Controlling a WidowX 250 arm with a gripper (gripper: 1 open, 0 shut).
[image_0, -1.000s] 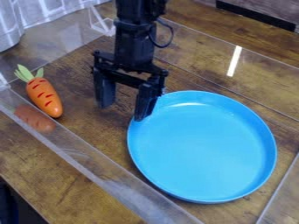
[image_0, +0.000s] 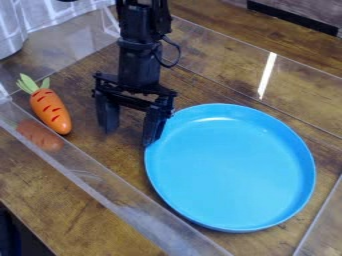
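The black gripper (image_0: 131, 120) hangs low over the wooden table between an orange toy carrot (image_0: 48, 106) and a large blue plate (image_0: 230, 166). Its two fingers are spread apart, with nothing visible between them; the right one is beside the plate's upper left rim. The carrot, with light green leaves, lies at the left, apart from the gripper.
Clear plastic walls (image_0: 80, 176) edge the work area. The table (image_0: 227, 60) is bare behind the plate and at the upper right. A white cloth or bag sits in the top left corner.
The arm has shifted slightly left and down. The carrot and the plate have not moved.
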